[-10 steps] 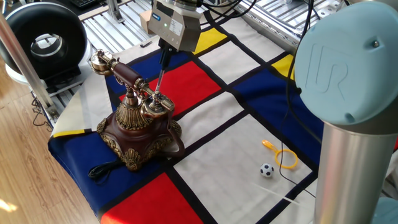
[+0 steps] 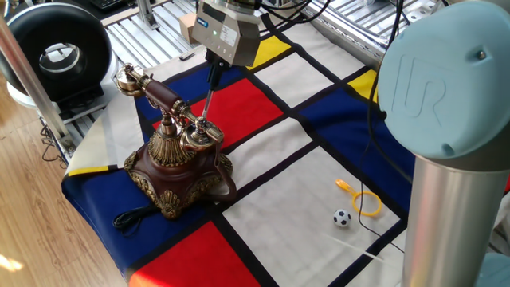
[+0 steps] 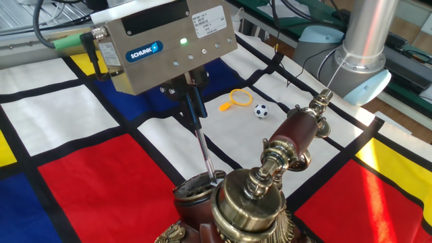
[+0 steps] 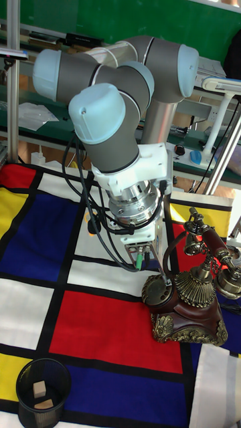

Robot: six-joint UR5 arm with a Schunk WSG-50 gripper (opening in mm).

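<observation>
An antique-style telephone in dark wood and brass [image 2: 179, 159] stands on the patterned cloth, with its handset [image 3: 293, 138] resting across the cradle. My gripper [image 3: 212, 177] points down at the phone's round dial [image 3: 196, 187]. Its black fingers [image 3: 192, 101] are close together, narrowing into a slim silver tip that reaches the dial's edge near the handset's earpiece. Whether the tip touches the dial is hard to tell. In exterior view 3 the dial [image 4: 156, 291] faces the arm, and the fingers are largely hidden. No separate object shows between the fingers.
A small football [image 2: 342, 218] and a yellow ring with a handle [image 2: 366, 204] lie on a white patch. A black mesh cup [image 4: 43, 392] holding wooden blocks stands at the near left. Open cloth [image 4: 118, 332] lies beside the phone.
The gripper body has shifted slightly to the right in exterior view 1, its tip staying at the dial. The phone, football and yellow ring have not moved.
</observation>
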